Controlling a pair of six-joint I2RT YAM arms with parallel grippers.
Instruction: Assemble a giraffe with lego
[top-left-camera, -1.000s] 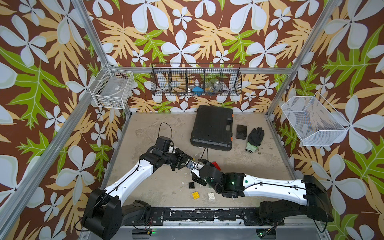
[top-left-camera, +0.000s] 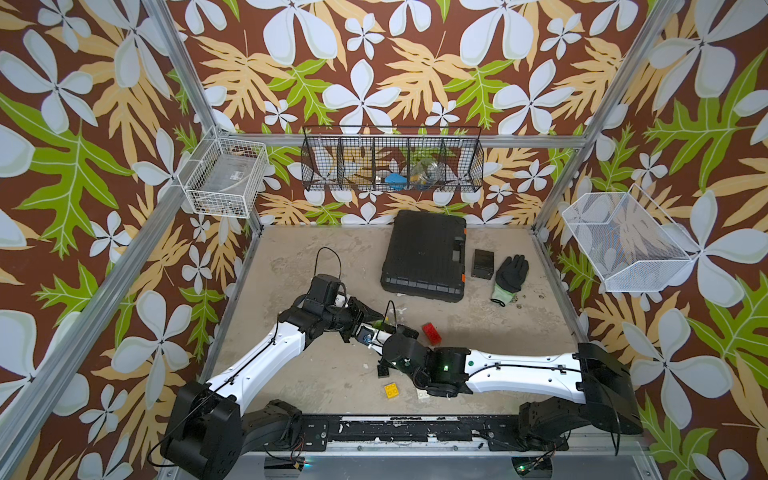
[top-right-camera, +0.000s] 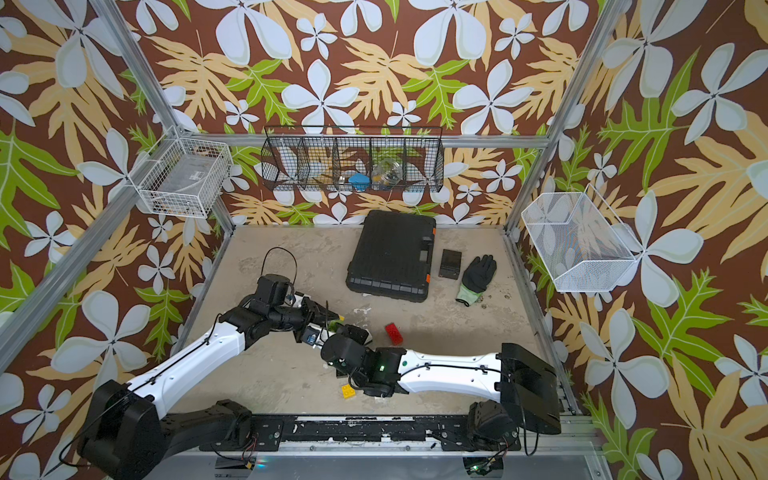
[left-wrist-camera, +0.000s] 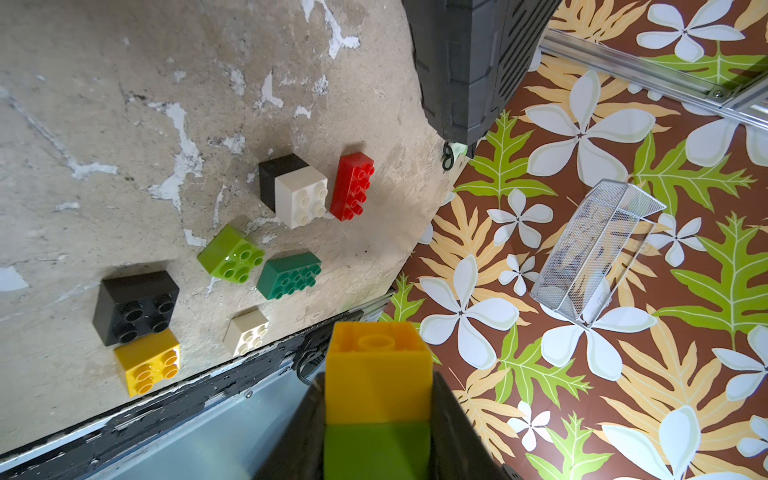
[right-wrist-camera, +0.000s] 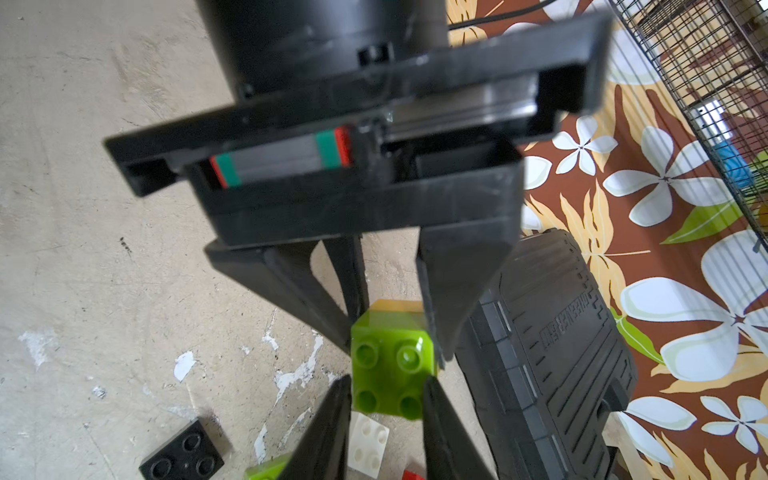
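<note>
My left gripper is shut on a lime green brick (left-wrist-camera: 376, 452) joined to a yellow brick (left-wrist-camera: 376, 364), raised above the table in the left wrist view. Seen from the right wrist, the green brick (right-wrist-camera: 392, 368) turns its studs toward that camera, and a strip of yellow (right-wrist-camera: 396, 305) shows behind it. My right gripper stands part open, its fingers (right-wrist-camera: 324, 436) on either side of the green brick's lower part; contact cannot be made out. From above, both grippers meet near the table's middle and mostly hide the bricks.
Loose bricks lie on the table: black (left-wrist-camera: 136, 308), yellow (left-wrist-camera: 148, 361), lime (left-wrist-camera: 230, 253), dark green (left-wrist-camera: 289, 274), white (left-wrist-camera: 245, 331), another white (left-wrist-camera: 301, 196) beside black, and red (left-wrist-camera: 352, 185). A black case (top-left-camera: 424, 256) and glove (top-left-camera: 509, 276) lie behind.
My right arm has moved left, bringing its gripper up to the left one and covering more of the table bricks. The left arm has hardly moved.
</note>
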